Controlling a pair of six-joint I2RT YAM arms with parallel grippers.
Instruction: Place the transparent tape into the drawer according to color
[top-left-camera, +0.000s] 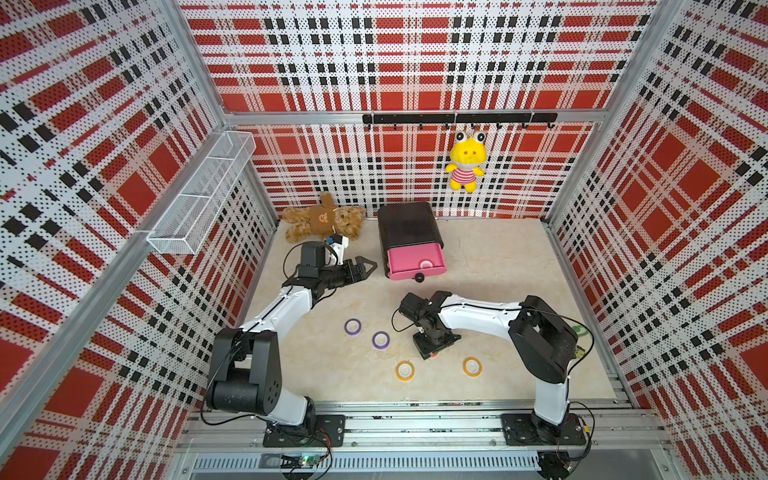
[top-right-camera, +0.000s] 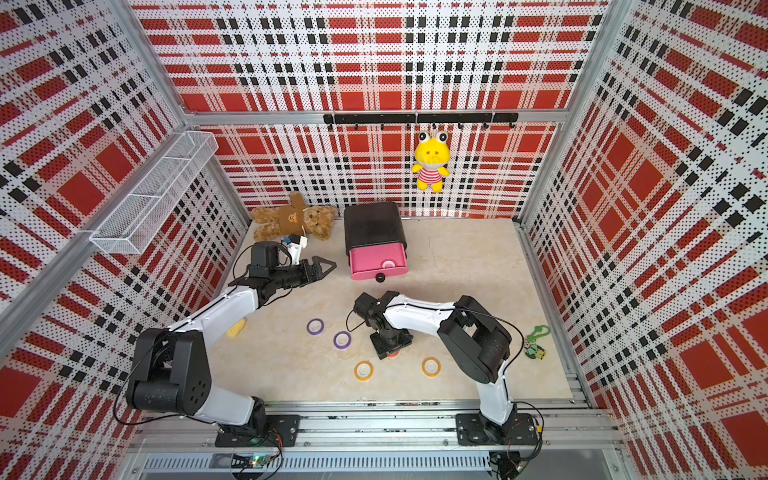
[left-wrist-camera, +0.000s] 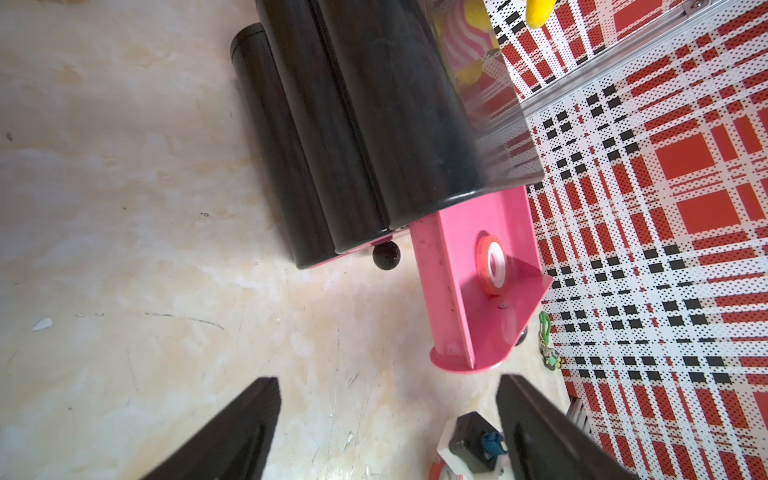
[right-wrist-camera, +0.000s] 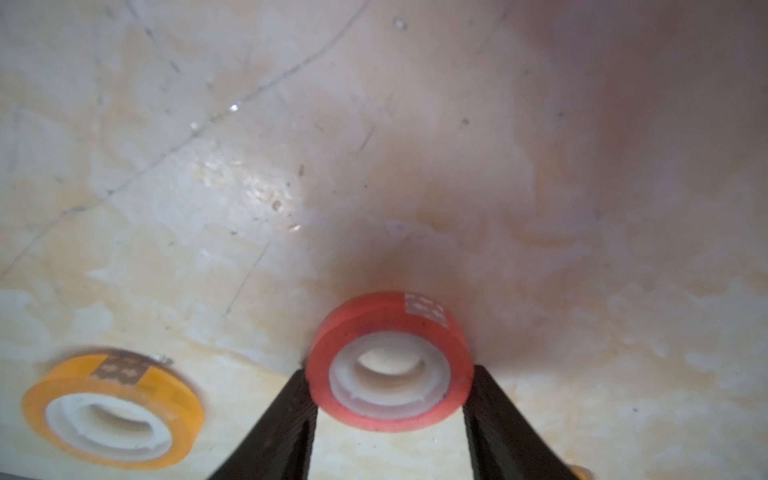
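In the right wrist view a red tape roll (right-wrist-camera: 344, 328) lies between the fingertips of my right gripper, which appear to meet its sides. Most of that roll is hidden under the gripper in the top views. The pink drawer (top-left-camera: 405, 254) is pulled out of the black cabinet (top-left-camera: 405, 222), with a red roll (left-wrist-camera: 485, 262) inside. Two purple rolls (top-left-camera: 353, 326) and two orange rolls (top-left-camera: 405, 370) lie flat on the table. Left of the drawer, my left gripper (top-left-camera: 372, 268) stands open and empty.
A teddy bear (top-left-camera: 324, 220) lies at the back left, and small green objects (top-right-camera: 537, 340) sit by the right edge. A wire basket (top-left-camera: 204, 192) hangs on the left wall. Table space right of the cabinet is clear.
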